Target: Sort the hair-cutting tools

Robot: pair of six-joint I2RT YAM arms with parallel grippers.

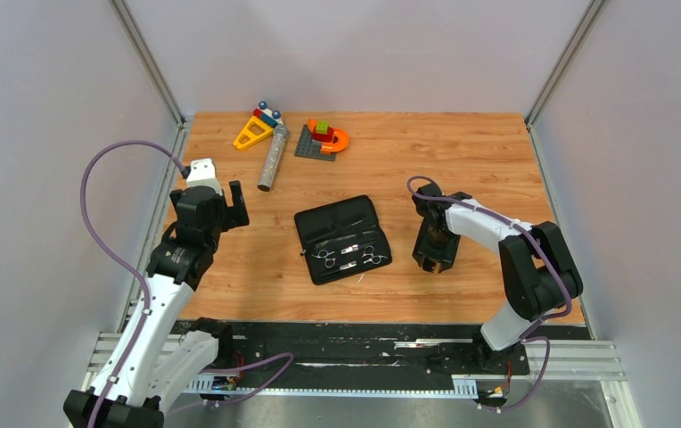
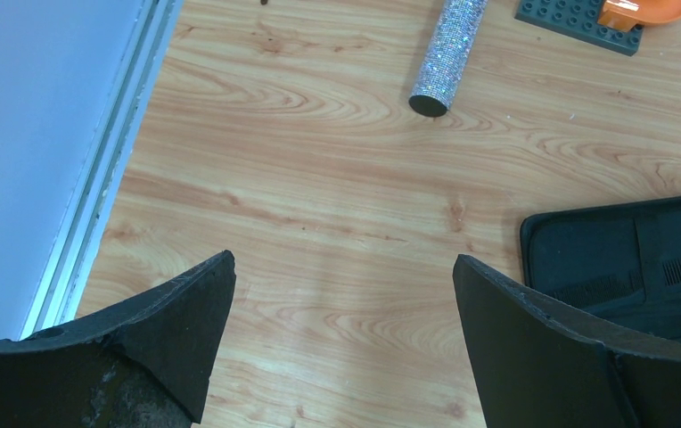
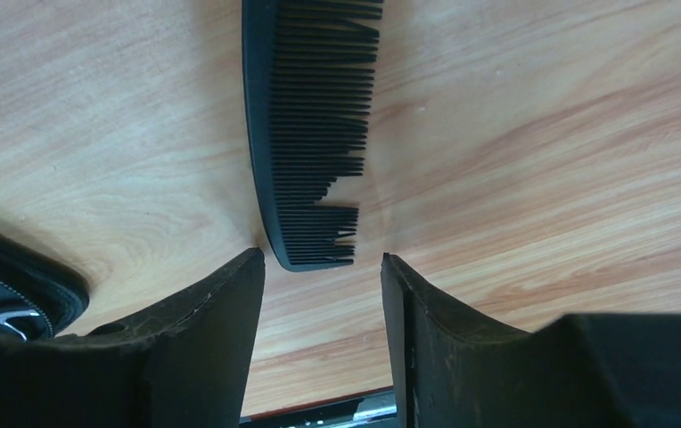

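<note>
A black comb [image 3: 274, 169] lies flat on the wood, seen in the right wrist view with my right gripper part open at its end, a fingertip on each side. In the top view that gripper [image 1: 435, 264] hides most of the comb. The black tool case [image 1: 337, 223] lies open at the table's middle, holding scissors [image 1: 373, 257] and other tools. My left gripper is open and empty above the table's left side, left of the case.
At the back stand a yellow toy [image 1: 250, 133] with balls, a glittery cylinder [image 1: 273, 160] and an orange toy [image 1: 335, 141] on a grey plate. The back right of the table [image 1: 453, 143] is clear.
</note>
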